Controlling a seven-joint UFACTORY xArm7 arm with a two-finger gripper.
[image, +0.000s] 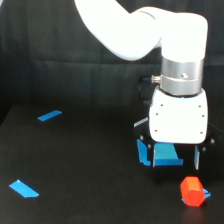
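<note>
A bright red six-sided block rests near the lower right corner, over a strip of blue tape that it largely covers. My white gripper points down behind it, higher in the picture. Its fingers stand wide apart, partly hidden by the white hand. Just below the hand shows a blue object, its upper part hidden. A dark gap separates the blue object from the right finger, so the gripper appears open.
Blue tape strips lie on the dark table at the left back and left front. The left and middle of the table are otherwise clear. A dark curtain hangs behind.
</note>
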